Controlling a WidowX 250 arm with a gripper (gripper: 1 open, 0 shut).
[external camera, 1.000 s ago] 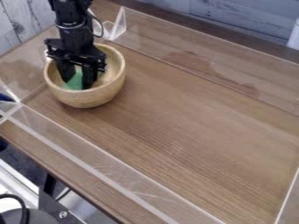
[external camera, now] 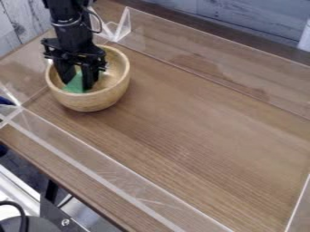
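A tan round bowl [external camera: 104,96] sits on the wooden table at the upper left. My black gripper [external camera: 76,67] reaches down from the top into the bowl, its fingers over a green object [external camera: 72,84] lying inside. The fingers partly hide the green object, and whether they are closed on it is unclear.
The wooden table [external camera: 194,136] is bare across the middle and right. Clear strips run along its edges, and a white panelled wall stands behind at the upper right. A black cable lies at the lower left.
My gripper has shifted slightly to the left within the bowl over the last second. The bowl has stayed in about the same place.
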